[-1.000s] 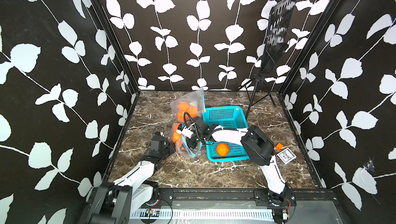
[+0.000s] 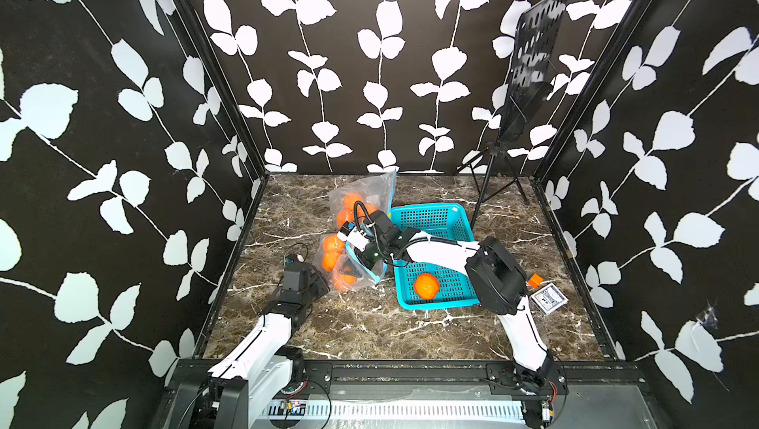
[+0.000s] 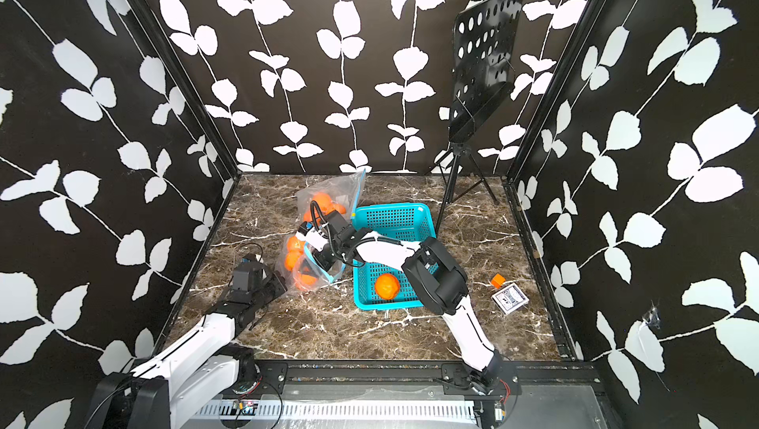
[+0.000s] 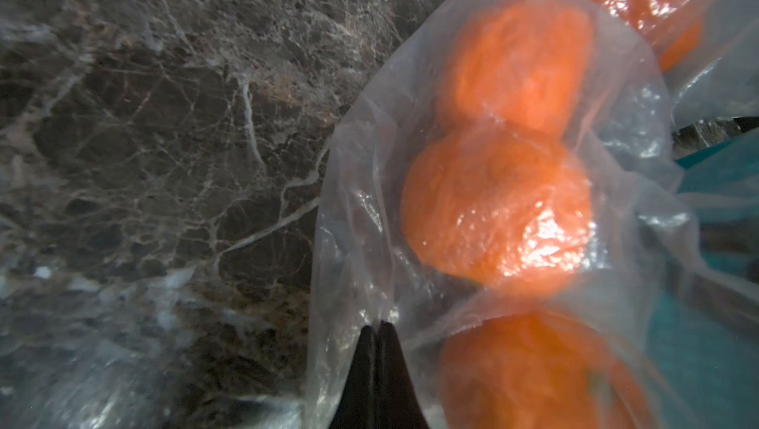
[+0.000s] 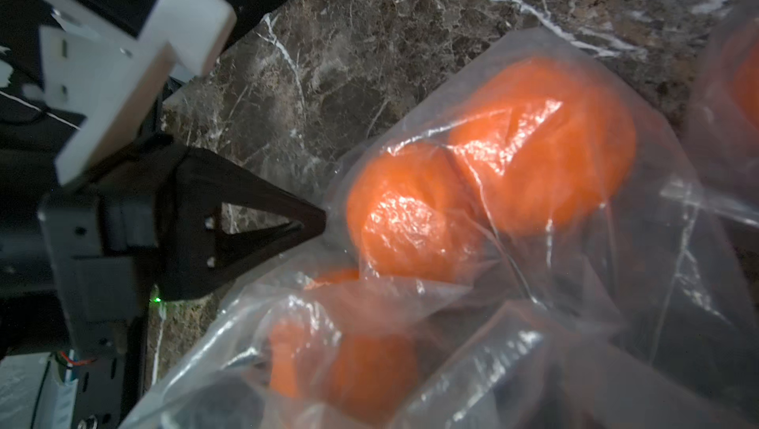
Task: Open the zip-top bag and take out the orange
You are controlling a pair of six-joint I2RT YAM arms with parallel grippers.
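A clear zip bag with blue top and several oranges lies left of the basket, beside a second bag of oranges behind it. My left gripper is shut, nothing seen between its tips, at the front bag's left edge; it also shows in the right wrist view. My right gripper reaches over the basket into the front bag at its blue top; its fingertips are hidden, so its state is unclear.
The teal basket holds a loose orange. An orange cube and a white card box lie at right. A black stand is at back right. Table space is clear front and far left.
My right gripper has shifted slightly up and left. The left arm has moved very little.
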